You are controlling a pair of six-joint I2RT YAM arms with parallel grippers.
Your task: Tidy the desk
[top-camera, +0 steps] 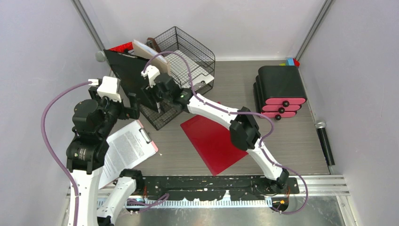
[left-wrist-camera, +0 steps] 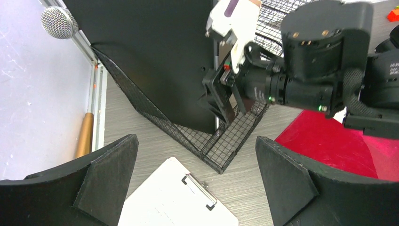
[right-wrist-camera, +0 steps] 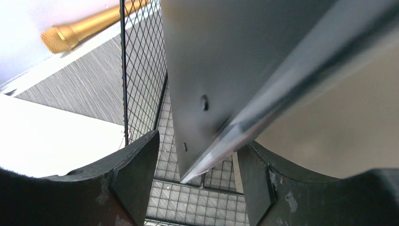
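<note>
A black wire-mesh organizer (top-camera: 161,123) stands at the back left, with a black folder (left-wrist-camera: 155,61) upright in it and a tan folder (top-camera: 165,65) beside that. My right gripper is open at the organizer, its fingers either side of the black folder's lower edge in the right wrist view. My left gripper hangs open and empty above the left side of the desk. Below it lies a clipboard with printed paper (top-camera: 124,149). A red folder (top-camera: 215,145) rests flat at the desk's middle, partly under the right arm.
A black drawer unit with pink fronts (top-camera: 282,89) stands at the right. Beside the right wall lies a black microphone (top-camera: 324,143); a gold microphone (right-wrist-camera: 80,32) lies along the left wall. A clipboard (top-camera: 201,81) sits in the organizer's tray section. Desk between red folder and drawers is clear.
</note>
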